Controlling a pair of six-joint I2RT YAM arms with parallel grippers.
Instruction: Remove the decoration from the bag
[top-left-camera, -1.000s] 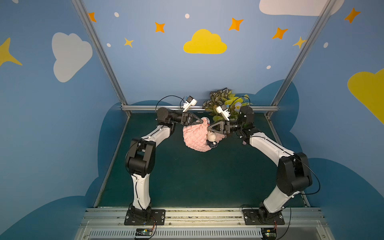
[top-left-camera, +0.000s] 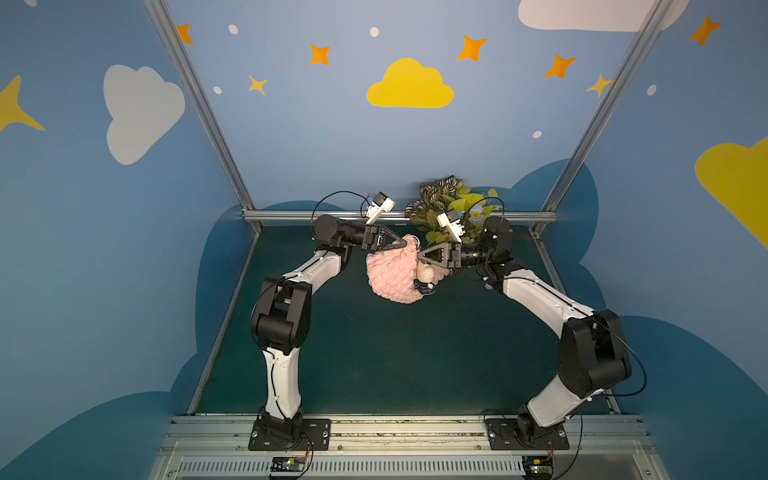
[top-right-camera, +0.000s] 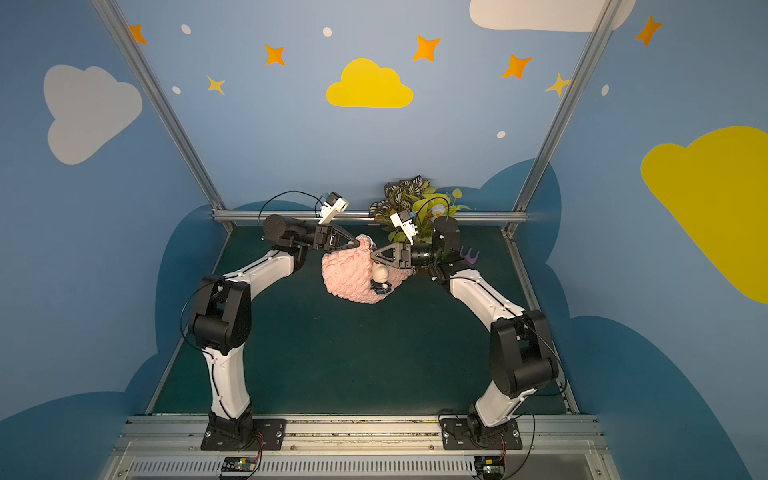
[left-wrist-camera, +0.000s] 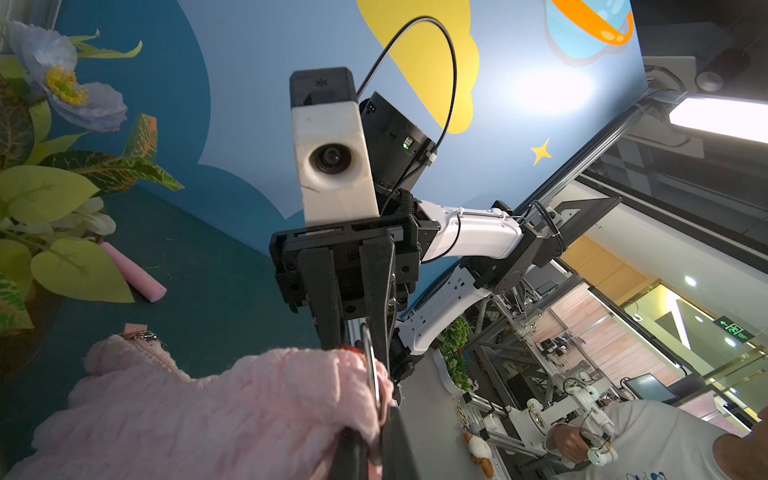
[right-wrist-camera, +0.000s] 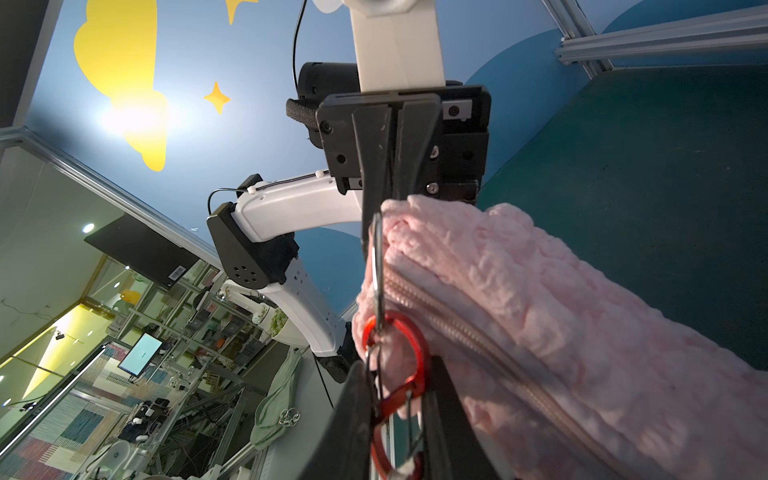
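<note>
The pink quilted bag (top-left-camera: 392, 272) lies at the back middle of the table. A doll-like decoration (top-left-camera: 425, 273) with a cream head and dark clothes hangs against its right side. My left gripper (top-left-camera: 404, 244) is at the bag's top end, shut on a thin metal ring (right-wrist-camera: 377, 264). From that ring a red S-shaped carabiner (right-wrist-camera: 414, 340) hangs, seen in the right wrist view. My right gripper (top-left-camera: 419, 257) is part open, its fingers (right-wrist-camera: 457, 424) on either side of the carabiner's lower part. Whether they touch it I cannot tell.
A leafy potted plant (top-left-camera: 440, 204) with flowers stands close behind the bag and both grippers. A pink stick-like object (left-wrist-camera: 134, 272) lies near it. The front and middle of the green table (top-left-camera: 400, 360) are clear.
The right arm has shifted slightly to the right, and the doll's head has moved a little the same way. The left arm looks still.
</note>
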